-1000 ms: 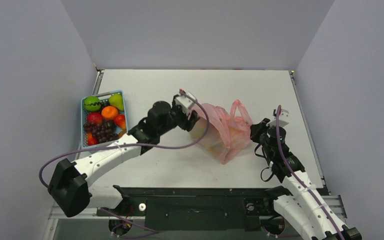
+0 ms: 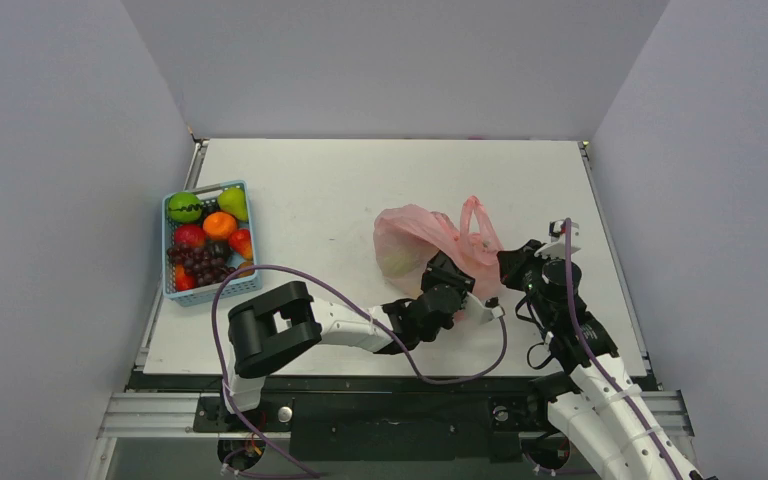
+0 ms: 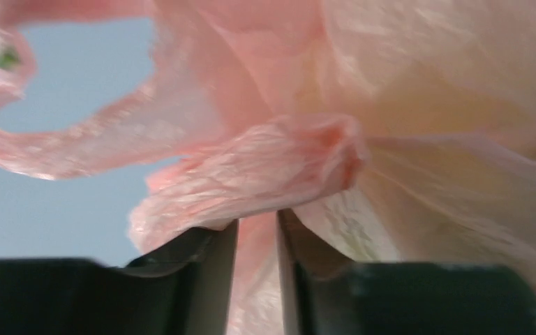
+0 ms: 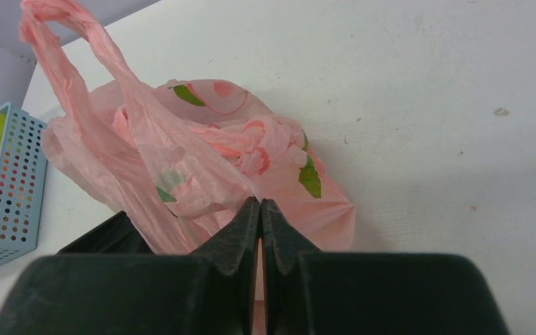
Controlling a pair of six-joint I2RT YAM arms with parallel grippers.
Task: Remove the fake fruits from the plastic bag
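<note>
A pink translucent plastic bag point(image 2: 410, 230) lies crumpled at the table's middle right, a handle loop standing up. My left gripper point(image 2: 444, 270) is at the bag's front opening; in the left wrist view its fingers point(image 3: 213, 279) are parted slightly, amid folds of plastic, with pale yellowish shapes behind the film. My right gripper is shut at the bag's right side, with film at its fingertips; whether any is pinched is hard to tell. The bag's contents are mostly hidden.
A blue basket point(image 2: 245, 288) of fake fruits, including watermelon, pear, orange and grapes, stands at the left. The white table point(image 2: 310, 180) is clear at the back and between basket and bag.
My left arm has swung from the bag's upper left down and right into its front opening. The right gripper has moved only slightly.
</note>
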